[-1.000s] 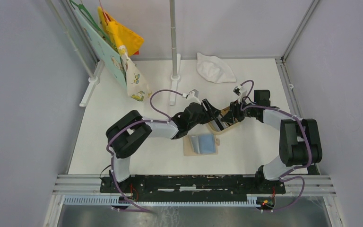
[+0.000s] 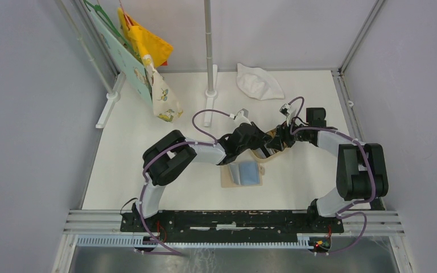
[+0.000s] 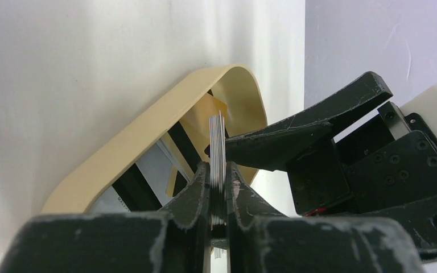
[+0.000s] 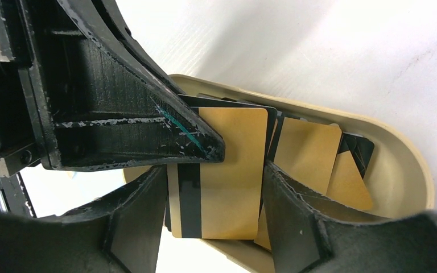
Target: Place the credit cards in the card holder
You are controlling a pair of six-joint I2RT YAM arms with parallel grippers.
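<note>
Upright and edge-on in the left wrist view, a thin stack of credit cards (image 3: 217,142) is pinched by my left gripper, shut on it above the tan tray. From the right wrist view the stack's face is a gold card (image 4: 233,148) with a black stripe. My right gripper stands open, its fingers at either side of the stack. The card holder (image 2: 250,173), blue and grey on a tan board, lies in front of the tray.
Loose cards (image 4: 307,151) lie in the tan tray (image 4: 418,170), whose raised rim surrounds them. A white cloth (image 2: 259,82) is at the back. A rack with hanging cloths (image 2: 148,45) stands at the back left. The left front of the table is clear.
My left arm has moved right, bringing its gripper with the cards close to the right gripper over the tray. The right arm has hardly moved.
</note>
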